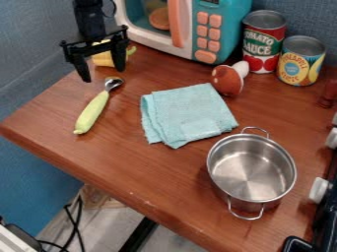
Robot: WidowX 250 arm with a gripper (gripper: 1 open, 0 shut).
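Note:
My black gripper hangs at the upper left of the table with its fingers spread, open, above and just in front of a yellow object, which it partly hides. A spoon with a pale yellow-green handle lies just below the gripper. A folded light-blue cloth lies in the middle of the table, and a steel pot stands at the lower right.
A toy microwave stands at the back, beside a tomato can and a second can. A red-and-white mushroom sits before them. The wooden table's front left is clear.

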